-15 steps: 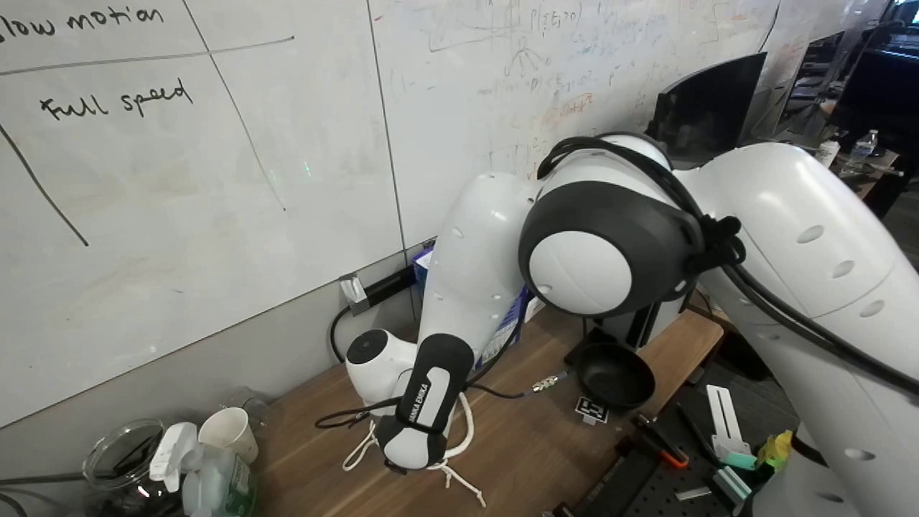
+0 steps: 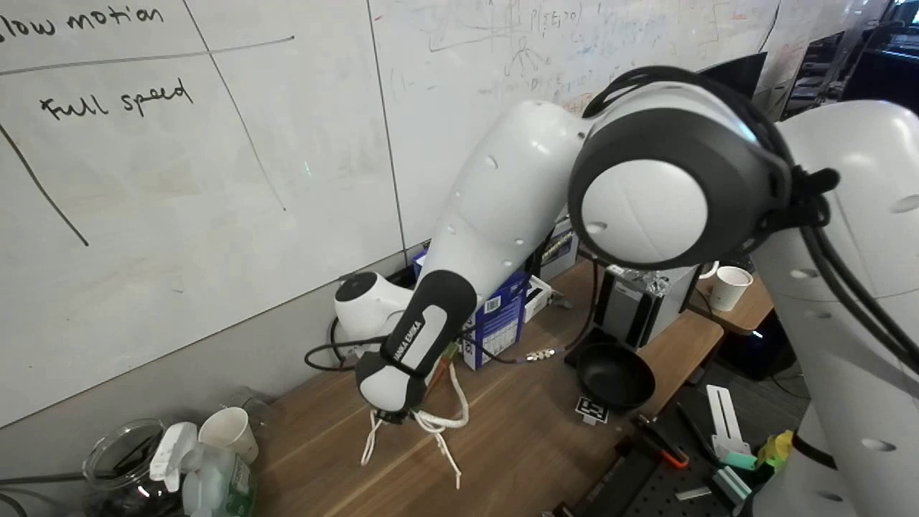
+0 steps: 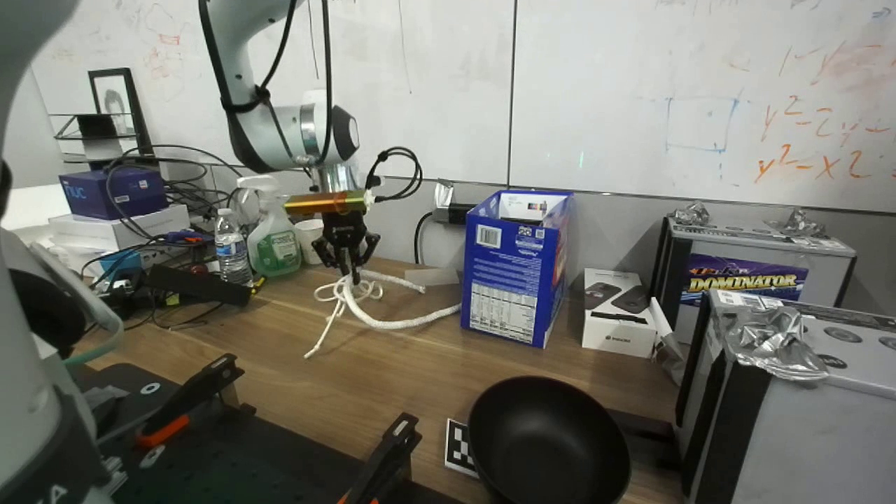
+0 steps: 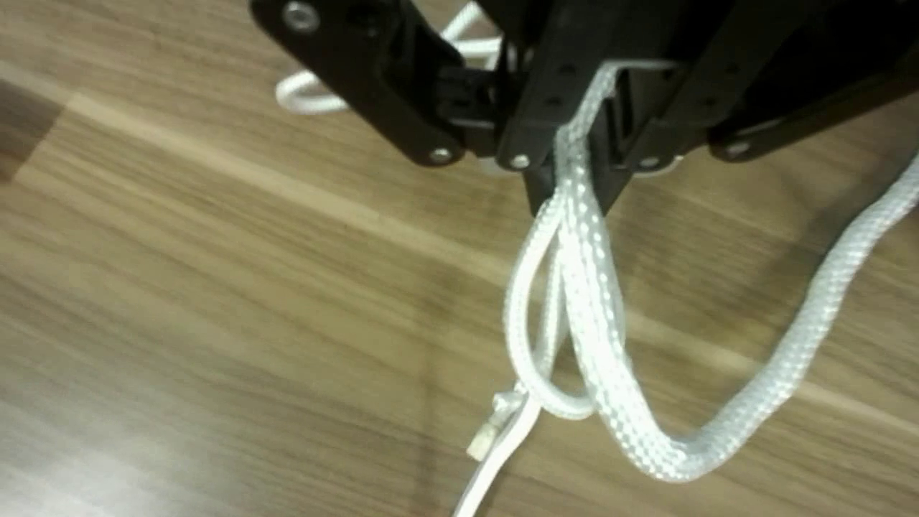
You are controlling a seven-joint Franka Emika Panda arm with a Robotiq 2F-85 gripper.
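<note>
White rope (image 4: 594,301) passes up between the fingers of my gripper, which is shut on it in the wrist view. Below the fingers the rope hangs in a small loop, and its thick part bends away to the right. Exterior view 2 has the gripper (image 3: 348,277) low over the wooden table, with the rope (image 3: 378,322) trailing right toward the blue box and a thin end reaching toward the front. Much of the gripper is hidden behind the arm in exterior view 1, where rope ends (image 2: 448,422) show below it.
A blue box (image 3: 508,277) stands right of the gripper. Behind it on the left are a spray bottle (image 3: 273,235) and a water bottle (image 3: 231,252). A black pan (image 3: 546,445) sits near the front. Bare wood lies between pan and rope.
The arm's wrist has risen in exterior view 1, its elbow rising to the right. The rope has moved along with it.
</note>
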